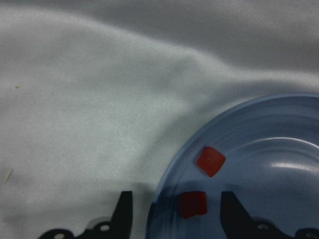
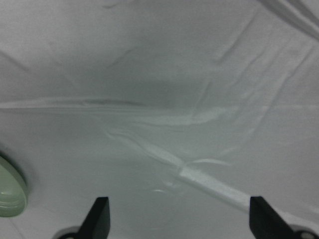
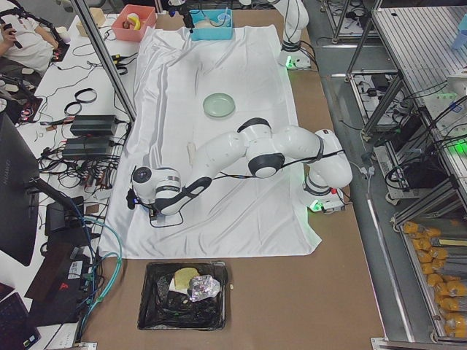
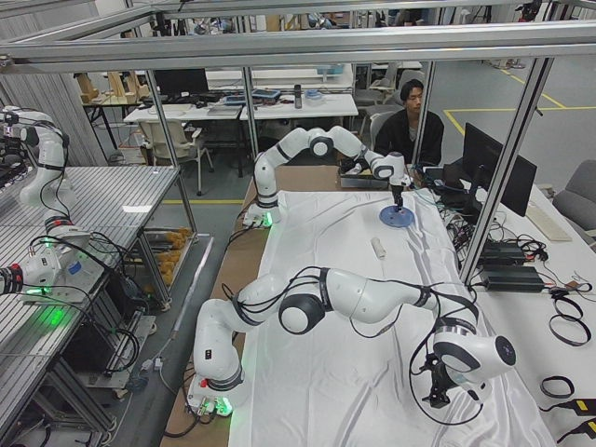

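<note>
A blue plate (image 4: 396, 218) on the white cloth holds two red cubes, an upper one (image 1: 210, 161) and a lower one (image 1: 193, 203). My left gripper is open over the plate's rim, the lower cube between its fingertips in the image; contact cannot be told. In the camera left view the left arm hides the plate. My right gripper is open over bare cloth, nothing between its fingers. A green plate (image 3: 219, 105) lies mid-cloth, its edge at the left of the right wrist view.
A black bin (image 3: 153, 306) with wrappers sits before the cloth. A blue container (image 3: 211, 33) and a red box (image 3: 133, 33) stand at the back. A pale narrow object (image 4: 378, 248) lies on the cloth. Monitors and cables (image 3: 80, 168) line the left side.
</note>
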